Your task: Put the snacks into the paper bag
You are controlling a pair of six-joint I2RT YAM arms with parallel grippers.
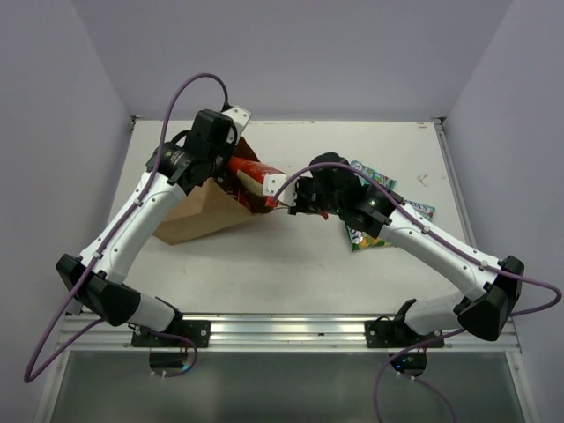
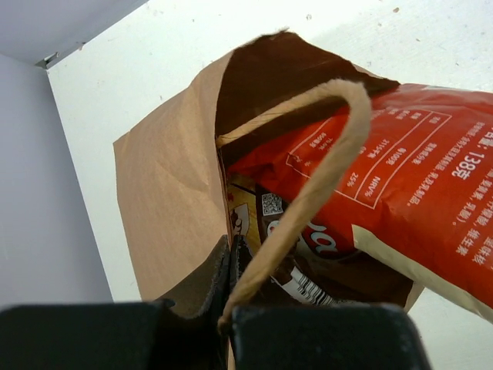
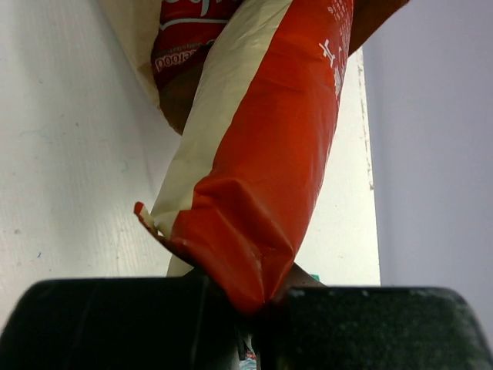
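The brown paper bag lies on its side at the left of the table, its mouth facing right. My left gripper is shut on the bag's rim, and the twisted paper handle loops across in front of it. A red and cream snack packet is gripped by its crimped end in my right gripper. Its far end reaches inside the bag's mouth. Deeper in the bag shows a brown snack packet with a barcode; the right wrist view shows dark red packaging there.
On the right of the table lie green and yellow snack packets, partly covered by the right arm. Bare white table stretches in front of the bag. Grey walls bound the sides.
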